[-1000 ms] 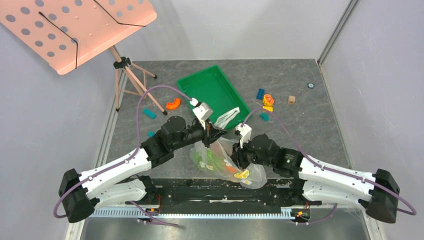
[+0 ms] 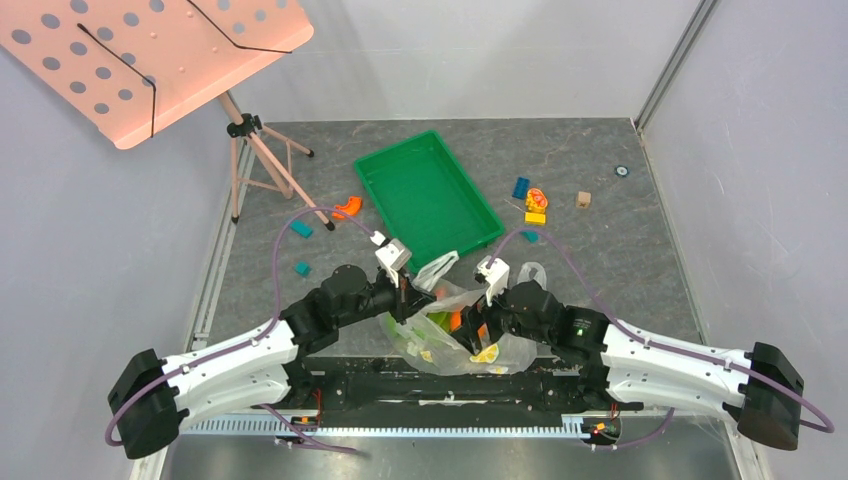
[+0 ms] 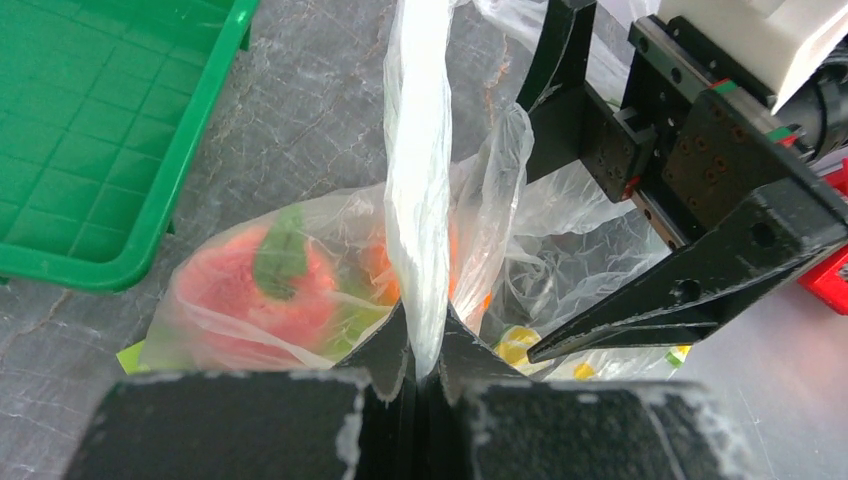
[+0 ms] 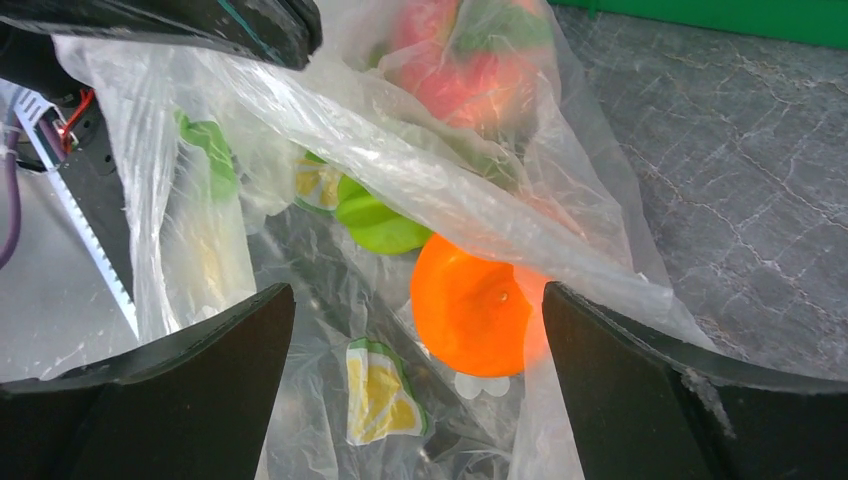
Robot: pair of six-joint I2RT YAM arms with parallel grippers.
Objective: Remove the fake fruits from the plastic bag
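My left gripper is shut on the white handle (image 3: pixel 418 170) of the clear plastic bag (image 4: pixel 420 175), holding it up. The right gripper stands open at the bag's mouth, its fingers spread wide on either side of an orange fruit (image 4: pixel 465 310), with nothing gripped. A fold of film lies between that fruit and the right-hand finger in the right wrist view. Beside the orange fruit is a green one (image 4: pixel 378 217). A red fruit with a green leaf (image 3: pixel 215 295) shows blurred through the film. Lemon-slice prints (image 4: pixel 380 395) mark the bag.
An empty green bin (image 2: pixel 425 195) stands just behind the bag. Blocks, including a yellow block (image 2: pixel 535 218), a wooden cube (image 2: pixel 583 200) and a teal block (image 2: pixel 301 228), lie around it. Floor to the right is mostly clear.
My right gripper has spread from nearly shut to wide open, and the orange and green fruits have come into clear sight. The left gripper has moved lower and slightly left, keeping the handle.
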